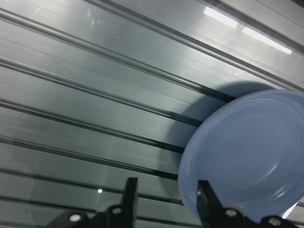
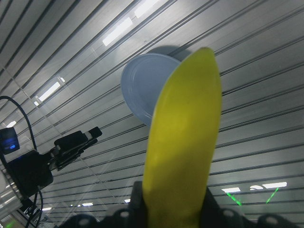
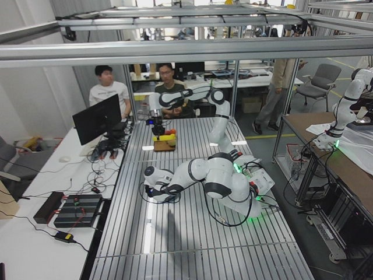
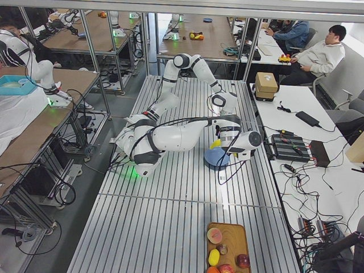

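Note:
My right gripper is shut on a yellow banana [image 2: 183, 137], which also shows in the camera left view [image 3: 165, 137] above a wooden fruit board [image 3: 164, 147]. In the right wrist view a light blue plate [image 2: 145, 85] lies beyond the banana, with my other gripper at its lower left. My left gripper stands open beside and above that plate [image 1: 242, 152], with nothing between its fingers. The plate [image 4: 216, 159] is partly hidden by an arm in the camera right view.
The wooden board [image 4: 230, 233] holds several fruits at one end of the slatted metal table. Much of the table is clear. Desks with cables, a monitor [image 3: 96, 119] and electronics stand alongside; people are near the far end.

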